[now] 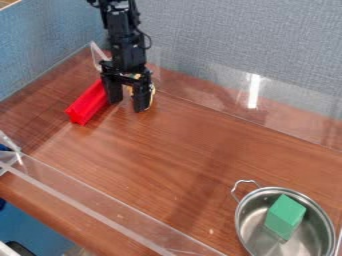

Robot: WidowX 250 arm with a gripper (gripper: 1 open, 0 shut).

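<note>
My black gripper (127, 94) hangs low at the back left of the wooden table, open. A red block (87, 103) lies just to its left. A yellow object (151, 92) is mostly hidden behind the gripper; I cannot tell whether it sits between the fingers.
A steel pot (307, 243) with a green block (285, 216) in it stands at the front right. Clear panels line the table edges. The middle of the table (174, 170) is bare.
</note>
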